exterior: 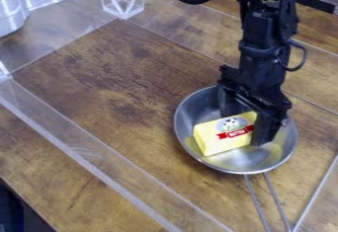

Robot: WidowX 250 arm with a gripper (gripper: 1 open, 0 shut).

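A yellow butter box point(215, 137) with a red label lies inside a steel pan point(199, 108) on the right side of the wooden table. My black gripper point(259, 121) reaches down into the pan at the right end of the box. Its fingertips are dark and overlap the box and pan, so I cannot tell whether they are apart or closed on it.
The pan's thin handle point(264, 206) points toward the front edge. The left and middle of the table point(106, 88) are bare wood. A clear plastic piece point(123, 1) stands at the back left, and transparent strips run along the left side.
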